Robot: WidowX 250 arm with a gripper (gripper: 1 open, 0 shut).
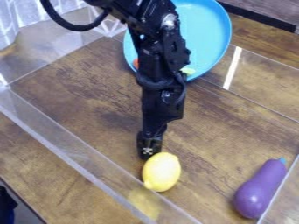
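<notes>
My gripper (149, 145) points down at the middle of the wooden surface, its fingertips low and just above and behind a yellow lemon (162, 172). Nothing shows between the fingers, which overlap from this angle. A purple eggplant (260, 189) lies at the lower right. A blue plate (205, 35) at the back is partly hidden by the arm, with small items on it that are hard to make out.
A clear plastic strip (100, 166) runs diagonally along the lower left, and clear edging lines the right side. The wooden surface left of my gripper is bare.
</notes>
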